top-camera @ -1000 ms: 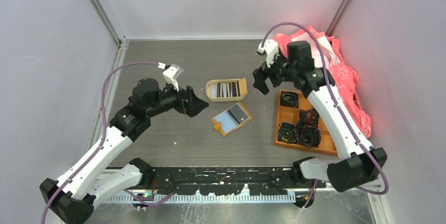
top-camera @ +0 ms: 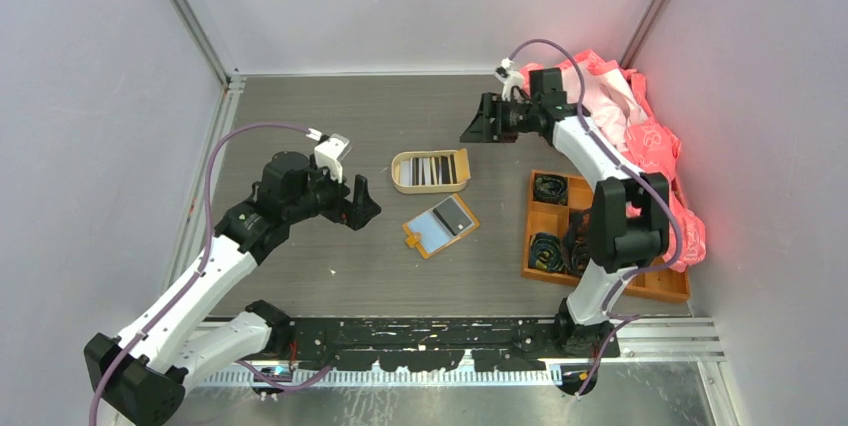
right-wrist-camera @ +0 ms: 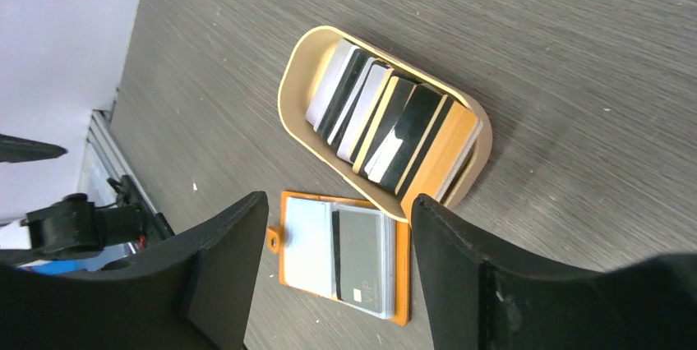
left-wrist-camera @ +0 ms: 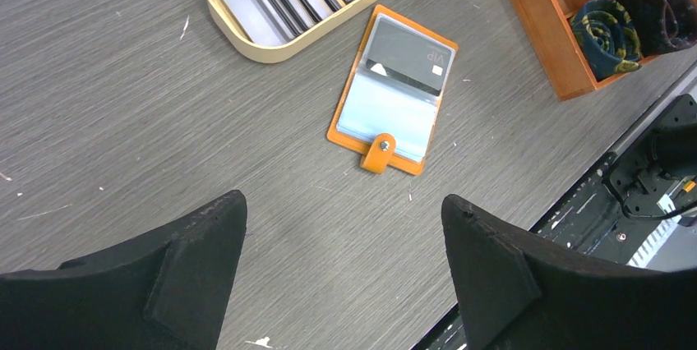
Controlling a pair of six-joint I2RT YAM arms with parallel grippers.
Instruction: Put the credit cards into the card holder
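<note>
A cream oval holder holds several cards standing in a row, black, white and orange, at the table's centre. Below it lies an orange-edged tray with a clip, carrying a dark card marked VIP and a pale card. My left gripper stands open over the table, left of the tray in the top view, nothing between its fingers. My right gripper is part open and empty, above and to the right of the holder in the top view, facing down toward both holder and tray.
A wooden box with rolled dark cloths is at the right, behind it a pink bag along the wall. The table's left and back are clear; a black rail runs along the front edge.
My right arm has swung toward the back and left, its gripper now higher in the top view. My left gripper has shifted slightly left. The cards and holder look unchanged.
</note>
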